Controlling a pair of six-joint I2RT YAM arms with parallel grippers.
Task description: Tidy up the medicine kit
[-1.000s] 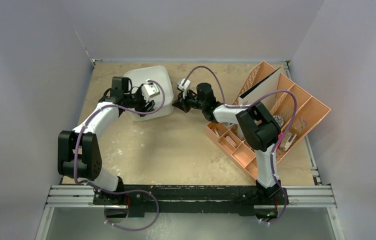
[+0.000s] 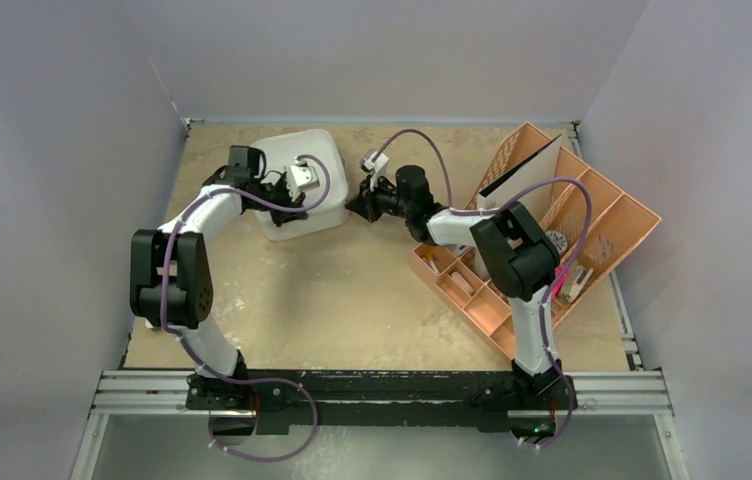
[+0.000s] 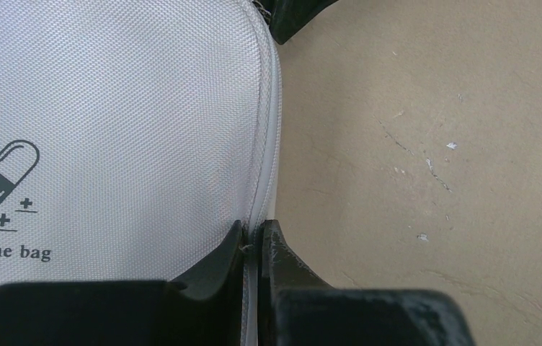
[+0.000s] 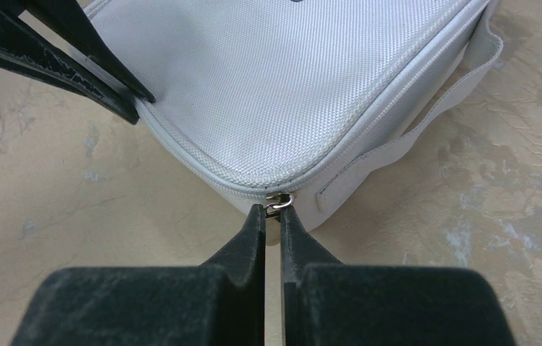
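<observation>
The white medicine bag (image 2: pixel 302 145) lies on the tabletop at the back left, printed with a capsule in the left wrist view. My left gripper is shut on the bag's zipped edge (image 3: pixel 264 130). My right gripper is shut on the small metal zipper pull at a rounded corner of the bag (image 4: pixel 290 94). In the right wrist view the left gripper's black fingers (image 4: pixel 109 97) sit on the same edge, a short way along from the pull.
An orange compartment organizer (image 2: pixel 627 230) with assorted items and a white panel stands on the right, under and around the right arm. The front middle of the tabletop (image 2: pixel 332 310) is clear. Walls border the back and sides.
The left arm has shifted toward the back along the bag's edge. The right gripper has barely moved; the bag stays in about the same place.
</observation>
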